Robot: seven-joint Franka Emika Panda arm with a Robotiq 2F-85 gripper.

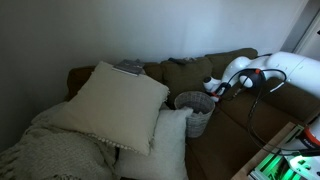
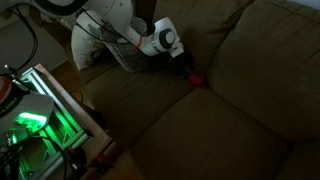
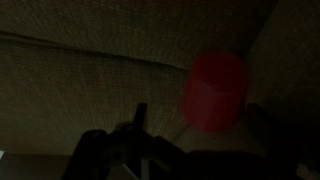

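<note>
A red object [image 3: 215, 92], rounded like a cup or block, lies on the brown couch in the wrist view. It shows as a small red patch [image 2: 196, 81] near the seat's back seam in exterior view 2. My gripper is close to it, fingers spread to either side in the wrist view. A visible gap separates the left finger [image 3: 140, 117] from the red object, while the right one is dark and close to its edge. In exterior view 1, my gripper [image 1: 213, 97] is small and the red object cannot be made out.
A woven basket [image 1: 195, 115] stands on the couch to the left of my gripper in exterior view 1. Farther left are large pale pillows [image 1: 115, 105] and a knitted blanket [image 1: 55, 150]. The couch seat [image 2: 190, 135] is clear toward the front.
</note>
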